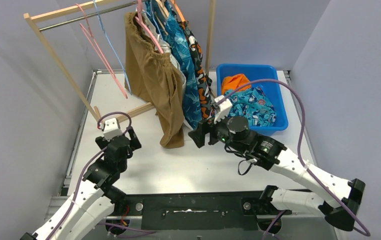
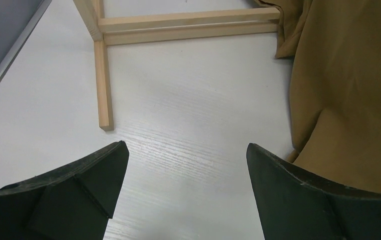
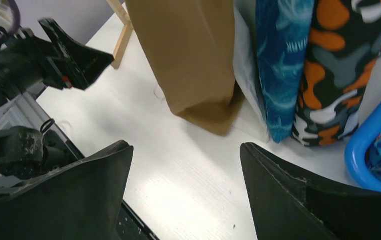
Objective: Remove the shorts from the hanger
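Note:
Brown shorts (image 1: 160,92) hang from a pink hanger (image 1: 149,34) on the rack, in front of the other garments. In the left wrist view their brown cloth (image 2: 358,100) fills the right side, outside the fingers. My left gripper (image 1: 118,141) stands open to the left of the shorts, nothing between its fingers. To the right of the shorts' lower end is my right gripper (image 1: 202,136), its fingers (image 3: 283,190) parted with only table between them. The brown hem (image 3: 203,117) shows beyond those fingers, not touched.
Blue-patterned (image 1: 185,75) and orange camouflage shorts (image 1: 198,80) hang behind the brown pair. A blue bin (image 1: 281,112) at the right holds orange and teal cloth. Two empty hangers, pink (image 1: 103,60) and blue (image 1: 109,42), hang at the left. The front of the table (image 1: 178,172) is clear.

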